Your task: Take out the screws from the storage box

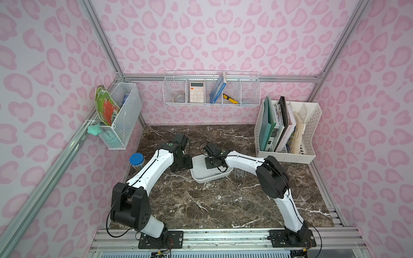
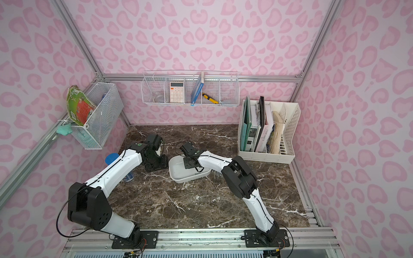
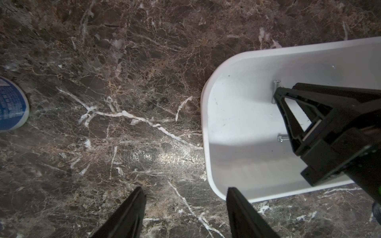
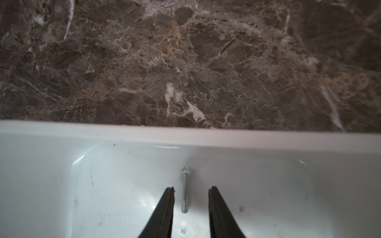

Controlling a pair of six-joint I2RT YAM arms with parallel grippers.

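The white storage box point(image 3: 209, 158) stands on the marble table in front of both arms. In the left wrist view one screw point(image 3: 275, 92) lies on its floor near the far wall, and a second screw point(image 3: 282, 138) is partly hidden by the right gripper. My right gripper is down in the box, open, with the far screw point(image 4: 185, 194) showing between its fingertips in the right wrist view; contact cannot be made out. Left of the box, my left gripper hangs open over bare table, nothing between its fingers.
Several screws point(image 1: 239, 172) lie on the table just right of the box. A blue-lidded jar point(image 1: 136, 159) stands at the left. A white file holder point(image 1: 288, 157) with books fills the back right. The front table area is clear.
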